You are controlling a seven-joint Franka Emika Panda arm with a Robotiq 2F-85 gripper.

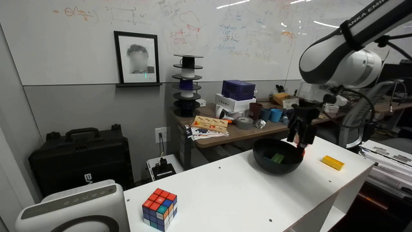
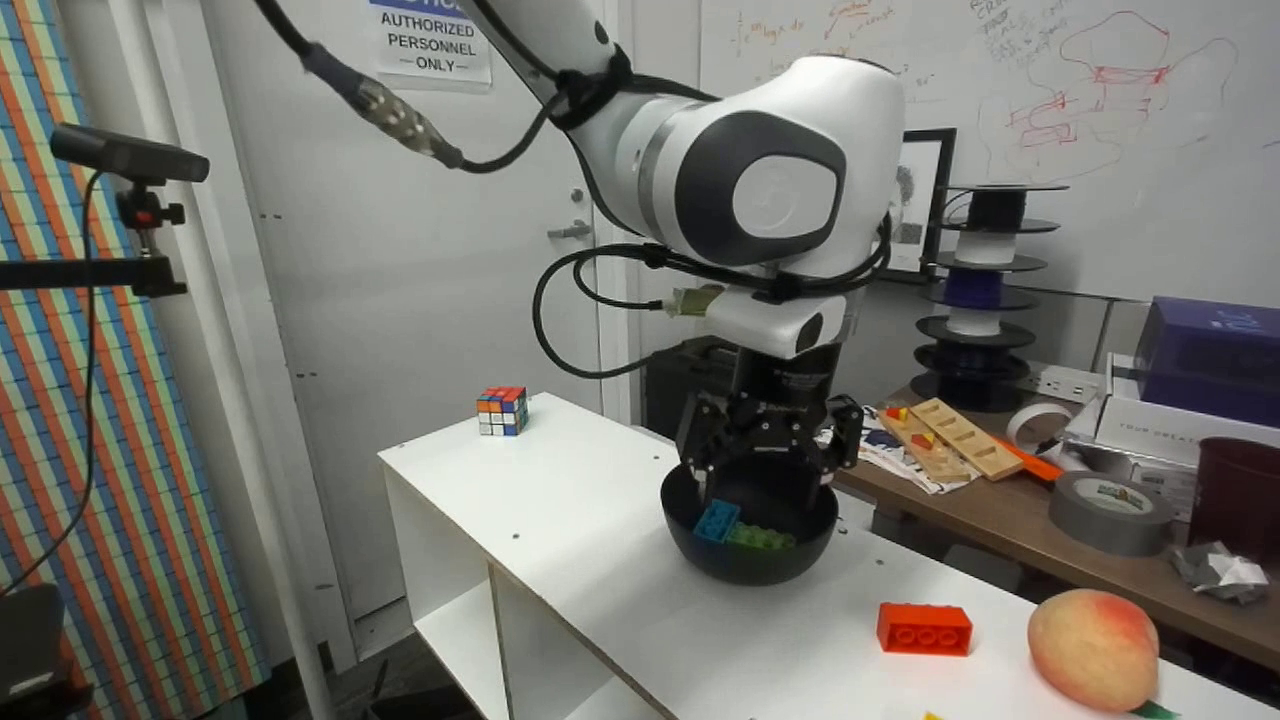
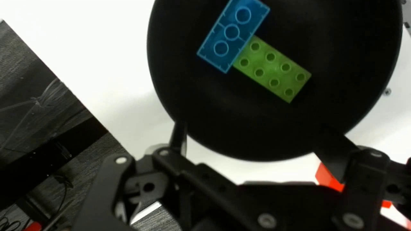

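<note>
Inside the black bowl [image 3: 246,131] lie a blue brick [image 3: 232,32] and a green brick [image 3: 273,69]; the blue one overlaps one end of the green one. My gripper is open above the bowl's near rim, its fingers wide apart with nothing between them. In the second exterior view the gripper [image 2: 765,482] hangs over the bowl [image 2: 750,564]. A red brick [image 2: 924,629] lies on the white table beside the bowl, and a yellow brick [image 1: 332,162] is farther along. The peach [image 2: 1093,649] is mostly hidden behind the gripper in the first exterior view.
A Rubik's cube [image 1: 160,209] stands at the table's other end, with bare white surface between it and the bowl. The brown desk [image 1: 231,135] behind holds boxes, cups and tape. A screw dot or hole marks the tabletop in places.
</note>
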